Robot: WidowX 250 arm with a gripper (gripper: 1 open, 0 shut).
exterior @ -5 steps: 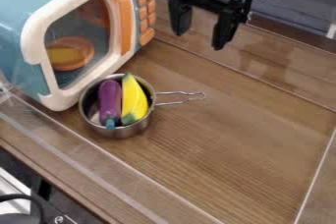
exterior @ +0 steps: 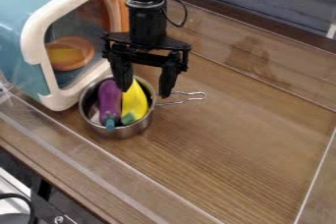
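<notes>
A black gripper (exterior: 144,83) hangs open over a steel pot (exterior: 98,124) with a wire handle, its fingers straddling the pot's contents from above. Inside the pot lie a purple eggplant (exterior: 109,100) and a yellow banana (exterior: 134,107), side by side. Whether the fingers touch either one is unclear.
A light-blue toy microwave (exterior: 29,31) stands at the left, an orange bowl (exterior: 69,59) inside. The wooden counter (exterior: 243,149) is clear to the right. A wall runs along the back, and black cables lie at the lower left.
The gripper has come down from the back right to hang over the pot. The pot and the things in it look unmoved.
</notes>
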